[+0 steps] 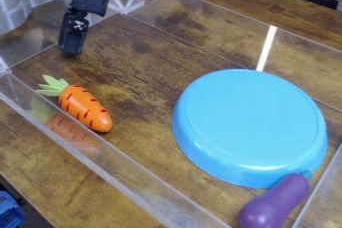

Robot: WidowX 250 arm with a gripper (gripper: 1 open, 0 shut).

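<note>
My dark gripper (75,34) hangs low in the back left corner of the clear-walled bin, near the wall; whether its fingers are open or shut is too dark and small to tell. A toy carrot (83,106) with green leaves lies at the left front of the wooden floor. A large blue round dish (247,122), seemingly upside down, takes up the right side. A purple eggplant (273,205) lies at the front right, by the dish's edge.
Clear plastic walls (147,177) bound the area. The middle and back of the wooden floor (160,52) are bare. A blue object (7,212) sits outside at the lower left.
</note>
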